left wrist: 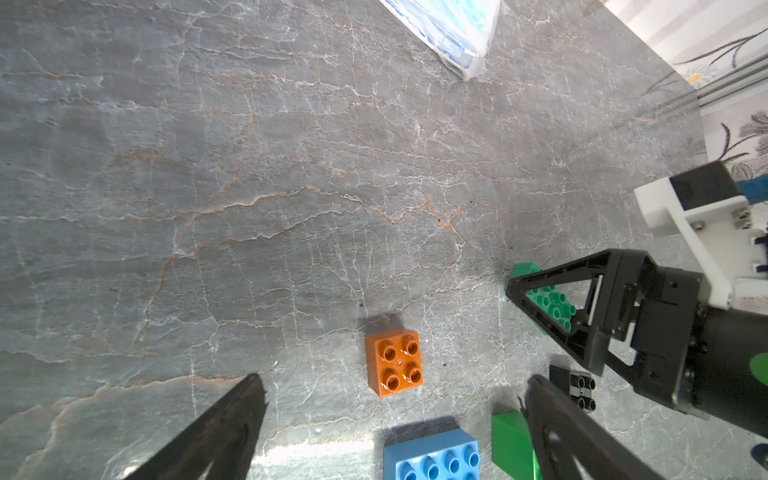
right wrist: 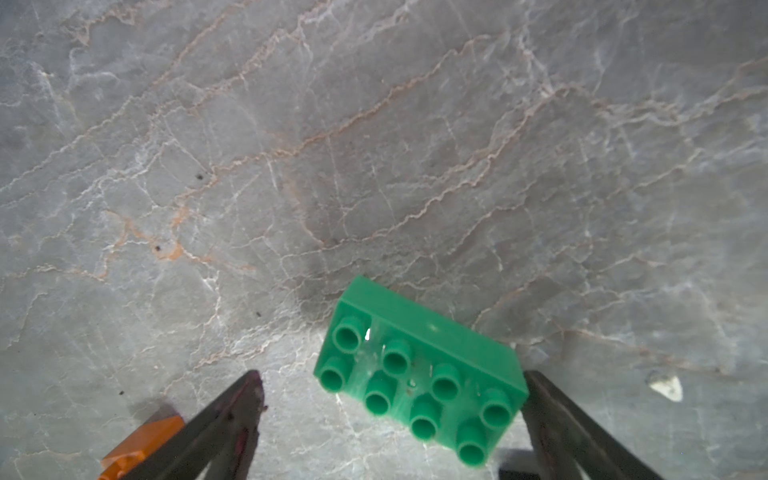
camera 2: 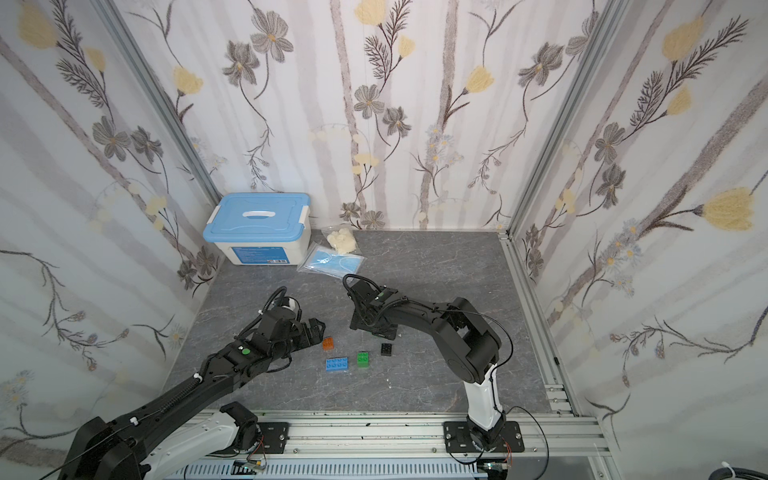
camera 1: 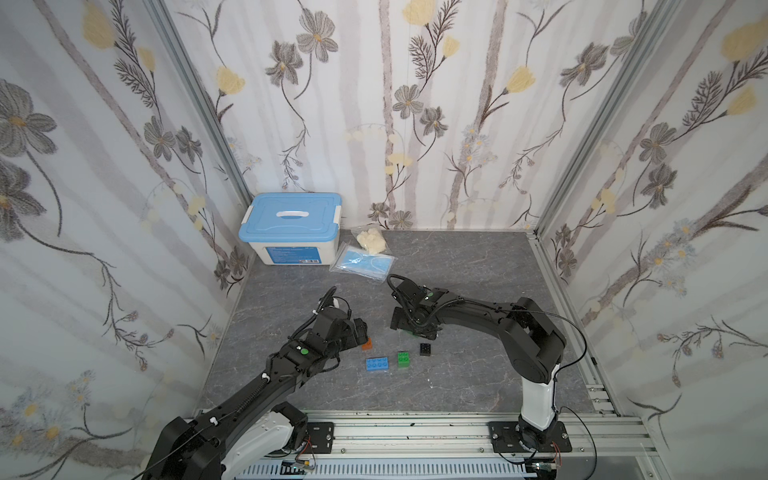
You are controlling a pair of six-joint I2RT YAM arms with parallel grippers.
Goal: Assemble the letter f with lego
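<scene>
Between the spread fingers of my right gripper lies a long green brick (right wrist: 424, 368), studs up and at a slant. Its right end comes close to the right finger (right wrist: 560, 424); a gap separates it from the left one. My left gripper is open and empty, with an orange brick (left wrist: 394, 362) in view beyond its fingertips. Closer to the front, a blue brick (camera 1: 377, 364), a small green brick (camera 1: 403, 359) and a black brick (camera 1: 425, 349) rest apart on the table.
A white box with a blue lid (camera 1: 292, 216) stands at the back left. Beside it lie a flat plastic packet (camera 1: 364, 262) and a bag of pale stuff (camera 1: 371, 240). The table's back right (camera 1: 472, 260) is clear.
</scene>
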